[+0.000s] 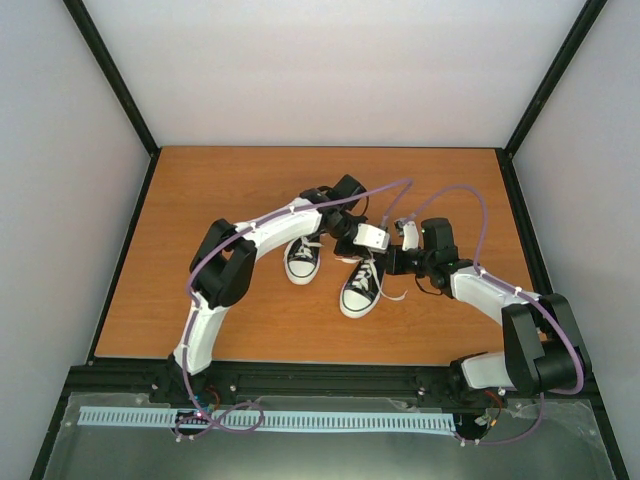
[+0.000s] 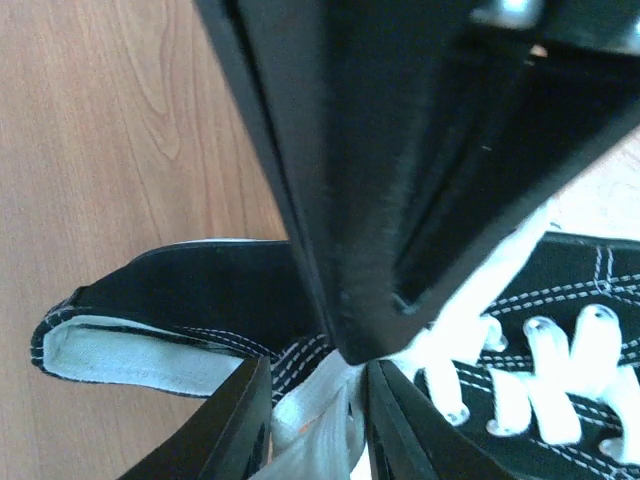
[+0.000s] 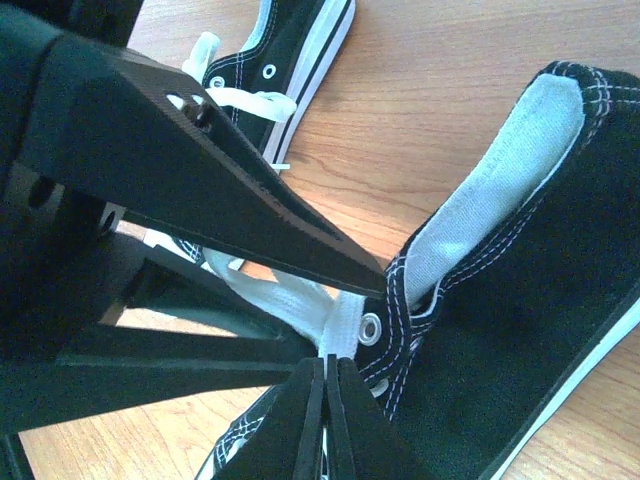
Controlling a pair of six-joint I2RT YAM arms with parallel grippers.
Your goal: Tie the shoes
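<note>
Two black canvas shoes with white laces and toe caps stand on the table, the left shoe [image 1: 301,262] and the right shoe [image 1: 358,292]. Both grippers meet over the right shoe's ankle opening. In the left wrist view my left gripper has its fingers apart, a white lace [image 2: 320,430] lying between them. The right wrist view shows those same left fingers [image 3: 250,225] coming in from the left around the lace [image 3: 342,325]. My right gripper is shut beside the eyelets; a thin white sliver shows low between its fingers, but its tips show nothing.
A loose lace end [image 1: 398,297] trails onto the wooden table [image 1: 230,320] right of the right shoe. The two arms nearly touch over this shoe. Open table lies in front and at the back.
</note>
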